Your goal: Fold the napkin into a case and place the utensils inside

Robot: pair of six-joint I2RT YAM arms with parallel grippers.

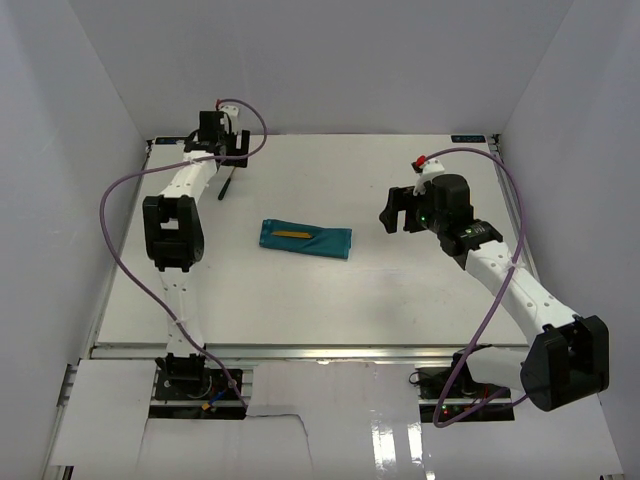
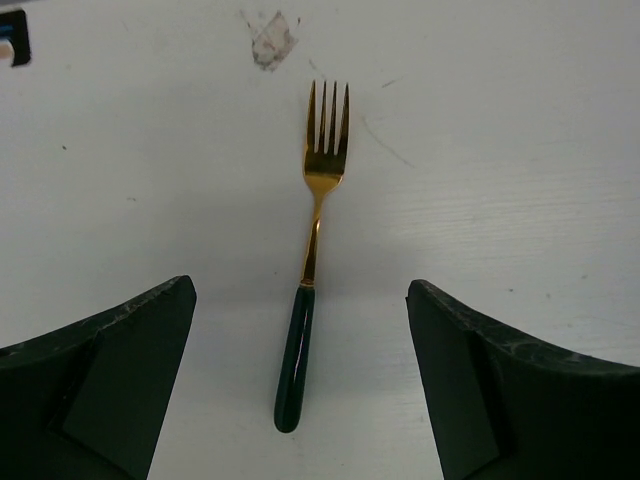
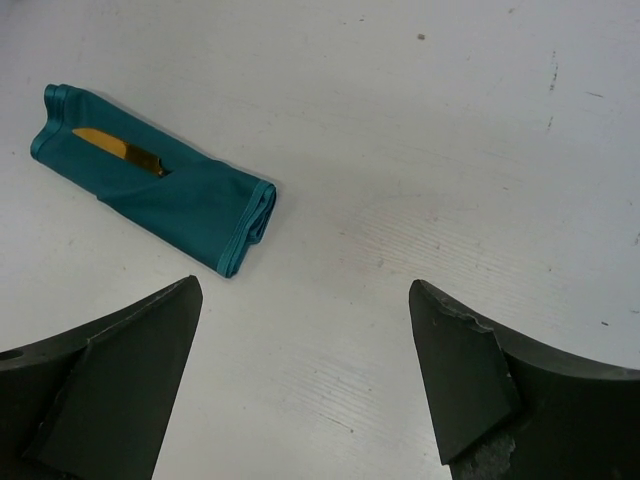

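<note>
A teal napkin lies folded mid-table, a gold utensil showing in its opening; the right wrist view shows the napkin and utensil too. A fork with gold tines and dark green handle lies on the table between the open fingers of my left gripper, which hangs over it at the back left. My right gripper is open above the table, right of the napkin, with nothing between its fingers.
The white table is clear around the napkin, especially in front and at the back centre. Grey walls enclose the sides and back.
</note>
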